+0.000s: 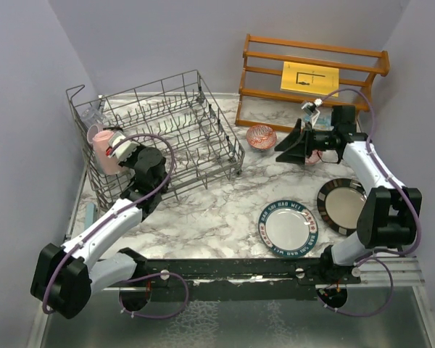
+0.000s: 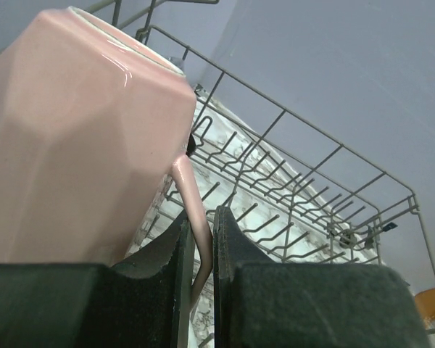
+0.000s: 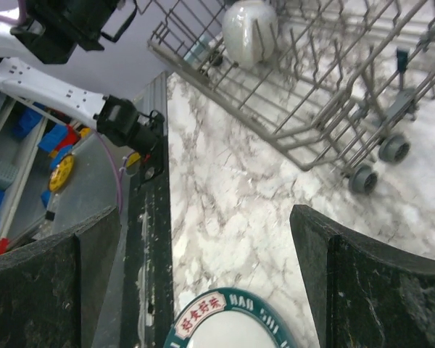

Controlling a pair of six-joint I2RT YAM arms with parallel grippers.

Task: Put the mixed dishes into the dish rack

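Note:
A pink mug hangs over the left side of the wire dish rack, in the top view. My left gripper is shut on its thin handle, which runs down between the fingers in the left wrist view. Over the counter at the right, my right gripper stands open with nothing between its fingers. A green-rimmed plate and a dark-rimmed plate lie flat on the counter. A red-patterned bowl sits right of the rack. Another reddish dish is partly hidden by the right gripper.
A clear glass and another pink mug stand in the rack's left end. A whitish rounded dish also sits in the rack. Behind the counter is a wooden shelf with a yellow sheet.

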